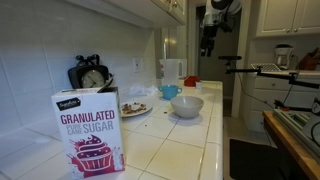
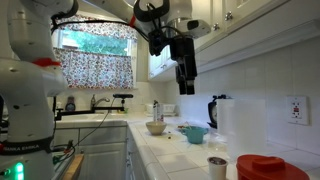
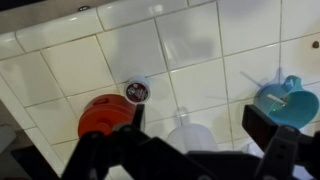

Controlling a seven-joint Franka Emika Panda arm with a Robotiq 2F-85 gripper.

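Observation:
My gripper [image 2: 186, 88] hangs high above the counter, pointing down, with nothing beneath its fingertips but air. In the wrist view its two dark fingers stand wide apart at the lower edge, and I see nothing held between them. Below lie a red lidded pot [image 3: 97, 118], a small white coffee pod [image 3: 137, 91] with a dark printed lid, and a blue mug [image 3: 290, 103] with a utensil in it. A white pitcher [image 3: 192, 136] is partly covered by the gripper. Exterior view 2 shows the red pot [image 2: 270, 168] and the coffee pod [image 2: 217, 167] close together near the front.
Farther along the white tiled counter [image 1: 165, 150] are a grey bowl [image 1: 187, 106], a plate with food bits [image 1: 135, 109], a sugar box [image 1: 92, 133] and a dark clock-like object [image 1: 90, 73]. An outlet [image 2: 297, 109] is on the wall; cabinets hang above.

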